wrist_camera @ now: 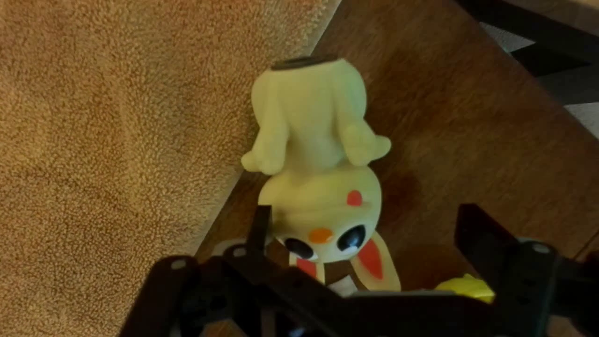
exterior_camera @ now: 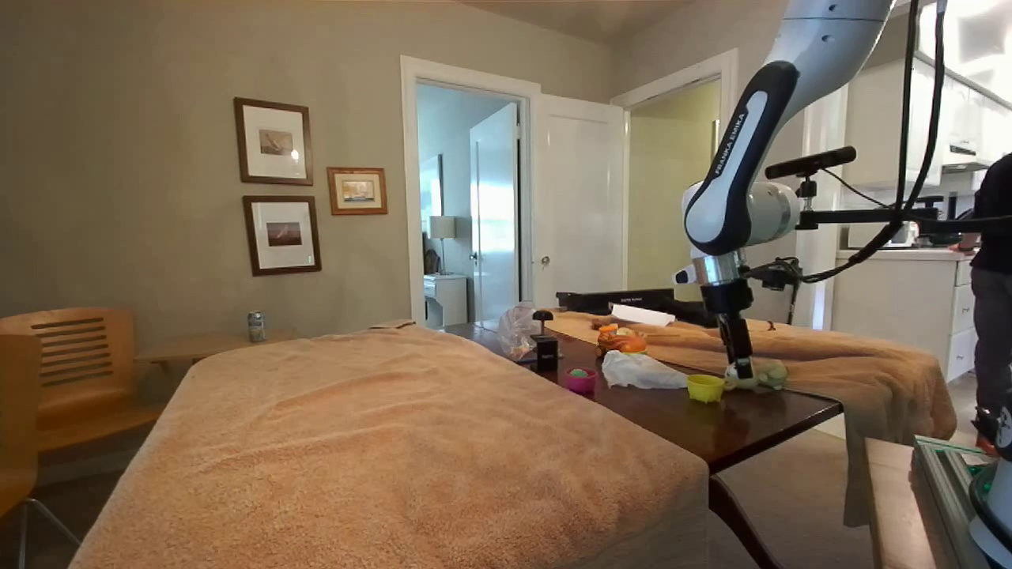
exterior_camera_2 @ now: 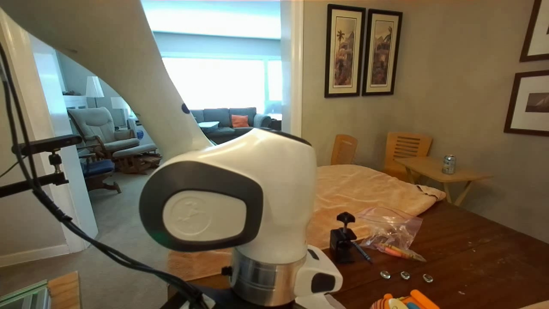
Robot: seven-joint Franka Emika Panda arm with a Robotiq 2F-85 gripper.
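Note:
A pale green rabbit toy point(wrist_camera: 314, 129) lies on the dark table, its ears toward my gripper and its dark flat base away from it. My fingers are open, with the toy's head in the gap between them, close to the left finger point(wrist_camera: 259, 227); the right finger point(wrist_camera: 474, 227) stands well apart from it. Whether the left one touches the head cannot be told. In exterior view 1 the gripper point(exterior_camera: 742, 368) points down over the toy point(exterior_camera: 770, 374). Exterior view 2 hides both behind the arm.
A yellow cup point(exterior_camera: 704, 388) stands just beside the toy. Nearby are a white plastic bag point(exterior_camera: 643, 371), a pink cup point(exterior_camera: 580, 381), an orange toy point(exterior_camera: 621, 338) and a black clamp point(exterior_camera: 545, 352). Tan towels point(wrist_camera: 112, 123) border the table. Bare tabletop point(wrist_camera: 477, 140) lies on the toy's other side.

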